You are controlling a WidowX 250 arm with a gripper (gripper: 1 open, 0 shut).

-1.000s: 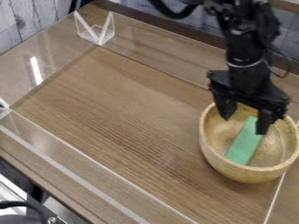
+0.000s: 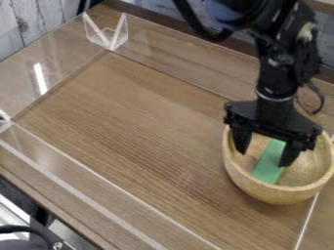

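Observation:
The black gripper [image 2: 268,137] reaches down from the top right over a round wooden bowl [image 2: 274,190], its open fingers spread at the bowl's upper part. Inside the bowl a green oblong object [image 2: 271,164] lies on the bottom, partly hidden behind the gripper.
The wooden table [image 2: 117,127] is largely clear to the left. A small clear plastic holder [image 2: 107,31] stands near the back left. A dark gap and cables show beyond the table at the lower left.
The gripper has moved a little lower over the bowl and now covers more of the green object's upper end. The bowl looks unmoved.

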